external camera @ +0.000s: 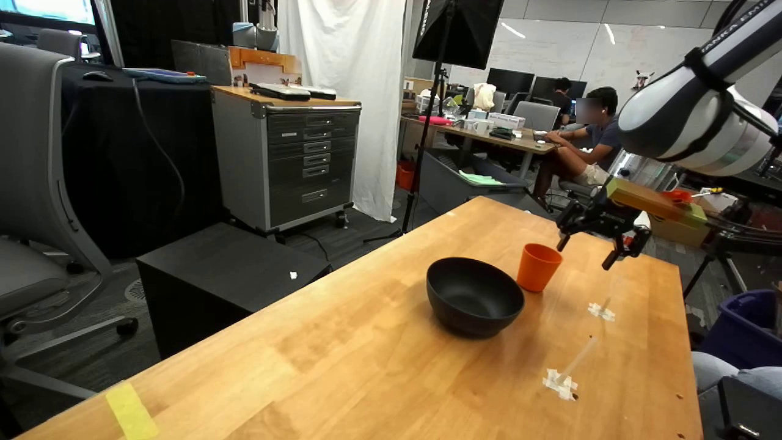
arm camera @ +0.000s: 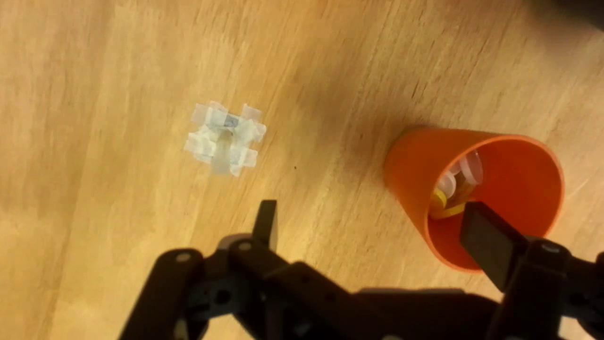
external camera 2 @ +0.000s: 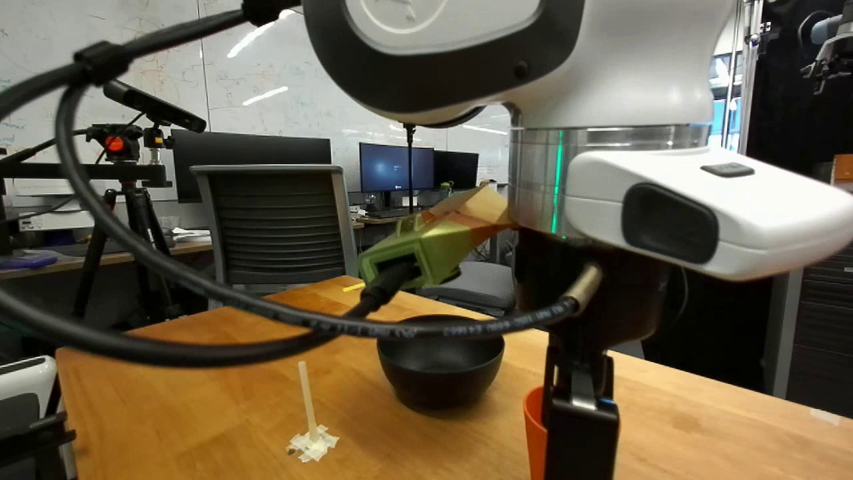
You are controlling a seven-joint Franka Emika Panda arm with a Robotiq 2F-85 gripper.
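An orange cup (external camera: 539, 268) stands upright on the wooden table, just beside a black bowl (external camera: 474, 297). Looking down in the wrist view, I see several small yellow and clear pieces (arm camera: 448, 186) inside the cup (arm camera: 416, 164). My gripper (external camera: 584, 254) is open above the table on the cup's far right side, nothing between its fingers. In the wrist view one fingertip (arm camera: 491, 243) overlaps the cup's opening, while the other lies over bare wood. Exterior view 2 has the gripper partly covering the cup (external camera 2: 534, 432); the bowl (external camera 2: 440, 368) is behind it.
Two thin pale sticks stand taped to the table; their tape patches (external camera: 602, 311) lie right of the bowl. Yellow tape (external camera: 132, 412) marks the near left corner. Much of the table's left part is clear.
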